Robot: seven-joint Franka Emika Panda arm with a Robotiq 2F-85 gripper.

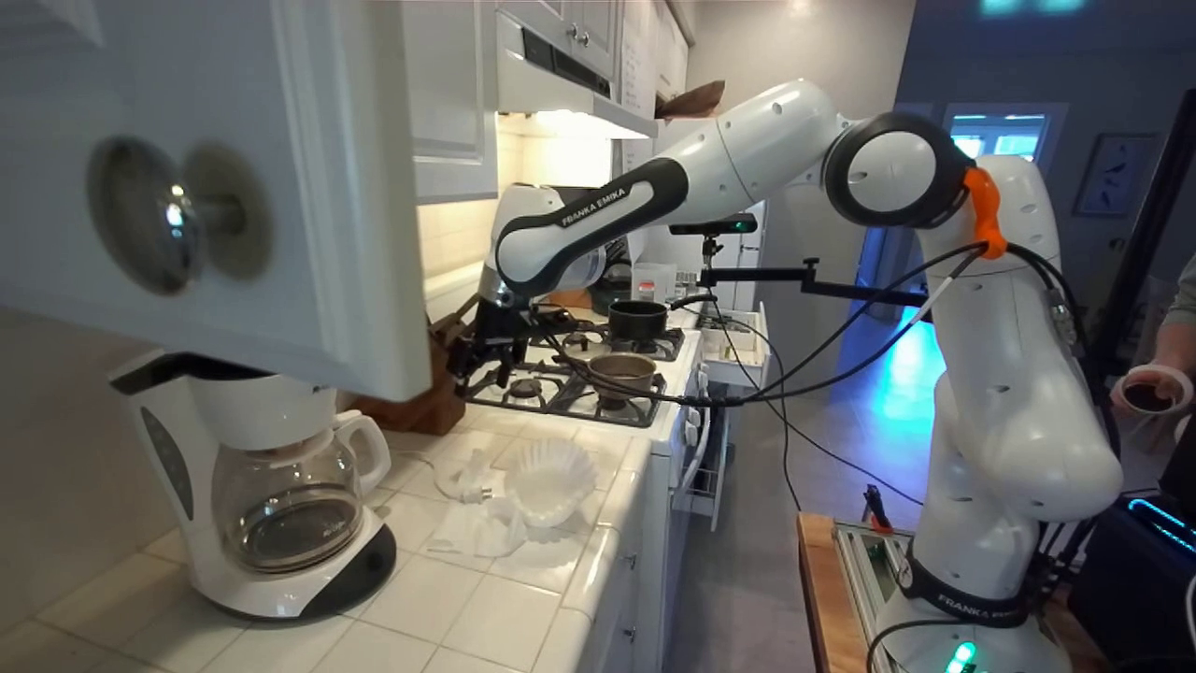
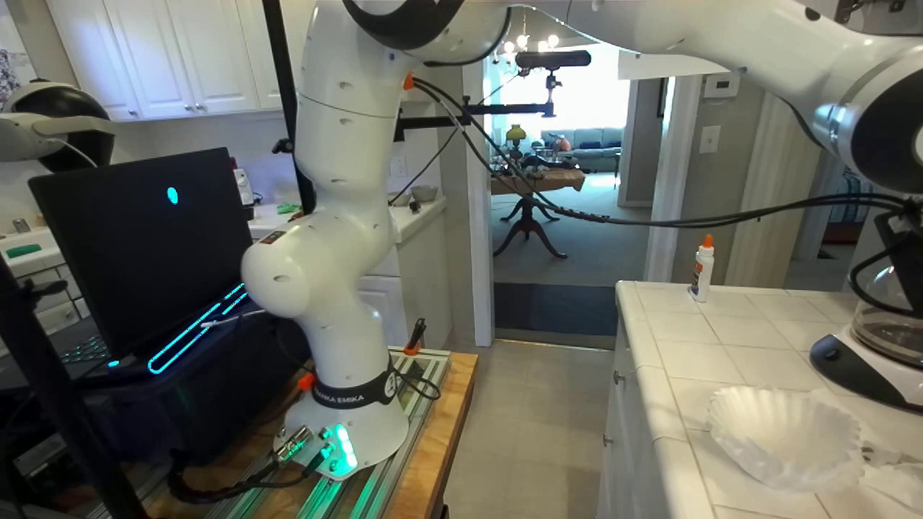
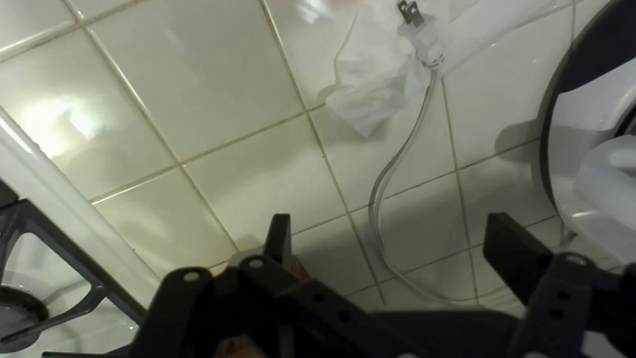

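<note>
My gripper is open over the white tiled counter, its black fingers wide apart with nothing between them. In exterior view 1 the gripper (image 1: pixel 485 376) hangs above the near left part of the stove, beside the knife block (image 1: pixel 420 387). A white power cord (image 3: pixel 411 128) with a two-prong plug (image 3: pixel 424 36) lies on the tiles in the wrist view. The white coffee maker (image 1: pixel 263 482) stands on the counter with its glass carafe (image 1: pixel 297 510) in place. White fluted coffee filters (image 1: pixel 549 482) rest near the counter's front edge, with crumpled white wrapping (image 1: pixel 482 527) beside them.
On the gas stove are a small pan (image 1: pixel 622 374) and a black pot (image 1: pixel 638 320). An open cabinet door (image 1: pixel 325 224) juts out over the coffee maker. A glue bottle (image 2: pixel 702 269) stands at the counter's far end. Some tiles are bare.
</note>
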